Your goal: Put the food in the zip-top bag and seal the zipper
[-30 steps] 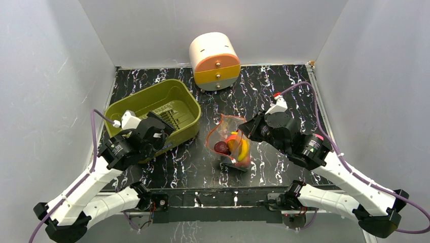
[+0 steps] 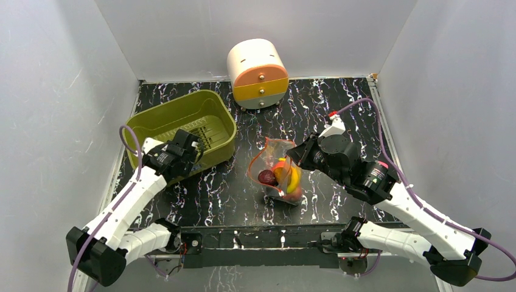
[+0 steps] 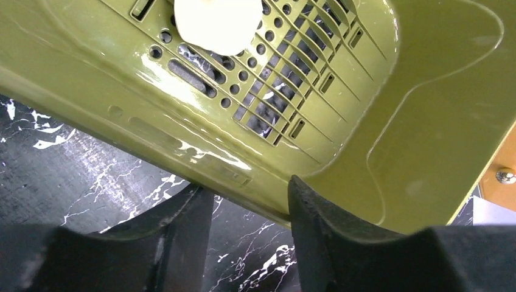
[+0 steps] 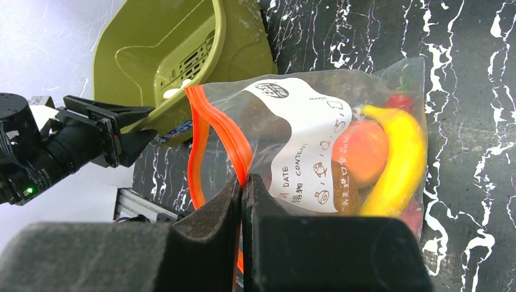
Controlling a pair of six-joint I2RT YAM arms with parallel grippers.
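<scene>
In the right wrist view, a clear bag [image 4: 295, 143] with an orange zipper edge [image 4: 228, 131] holds a banana [image 4: 398, 161], an orange fruit [image 4: 362, 152] and other food; its mouth gapes. My right gripper is shut on that zipper edge. A white egg-like piece [image 3: 219, 21] lies in the green basket [image 3: 426, 121]. At the basket's near rim, my left gripper has its fingers apart, one on each side of the wall. No food shows between them. The top view has the bag [image 2: 277, 170] standing mid-table, right of the basket.
A small drawer cabinet [image 2: 258, 73] in white, orange, yellow and grey stands at the back. The dark marbled table is clear right of the bag, behind the right arm. Grey walls enclose the sides and back.
My left arm has shifted, its forearm swinging right. The right arm and the bag look almost still.
</scene>
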